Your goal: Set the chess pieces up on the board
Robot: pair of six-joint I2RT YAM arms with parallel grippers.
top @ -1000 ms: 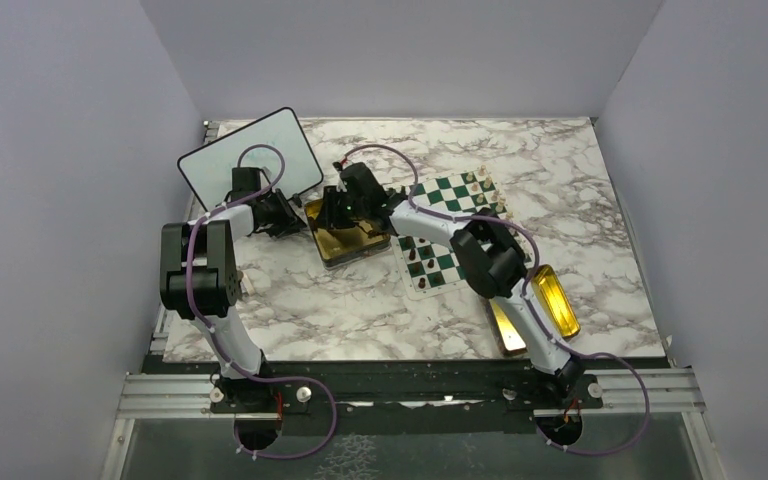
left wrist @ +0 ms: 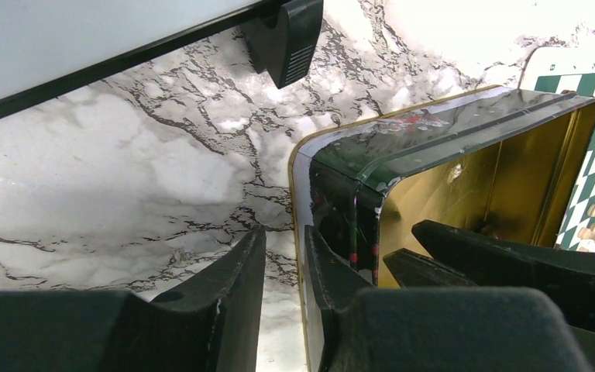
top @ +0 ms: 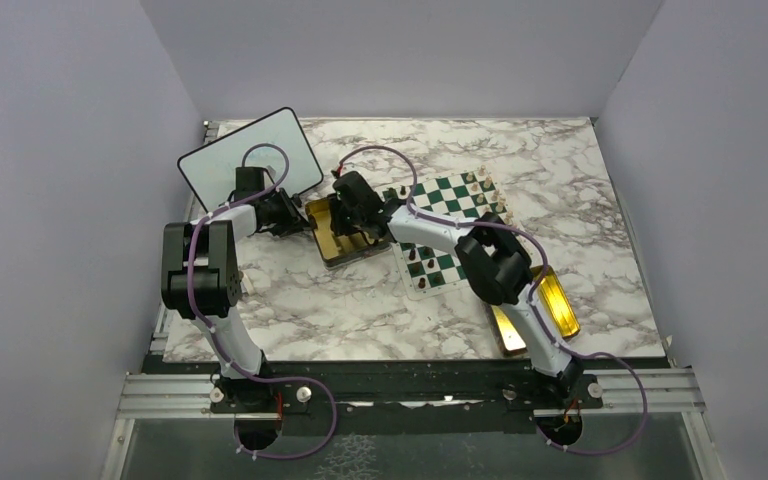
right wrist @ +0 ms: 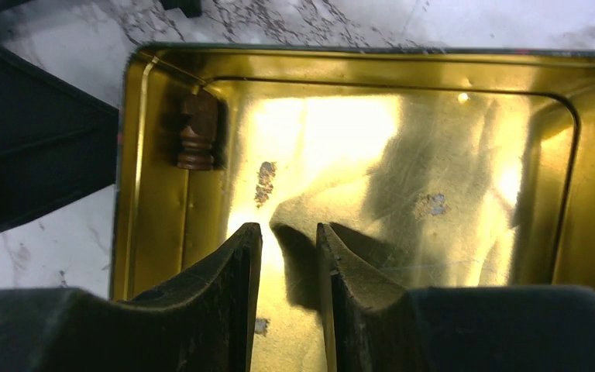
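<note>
My left gripper is open at the left side of a gold-lined box point(top: 330, 255), one finger against its outer wall. My right gripper is over that box, fingers apart with only gold floor seen between them. A dark brown chess piece point(right wrist: 198, 132) lies in the box's corner, against the wall. The green and white chessboard point(top: 455, 200) carries pale pieces along its right side and several dark pieces on its near-left squares, partly hidden by my right arm.
A whiteboard point(top: 250, 150) lies at the back left. A second gold tray point(top: 555, 305) is at the front right under my right arm. The front middle and back right of the table are clear marble.
My right gripper has shifted about over the box, now slightly lower in the top view than a second ago. The left arm has barely moved.
</note>
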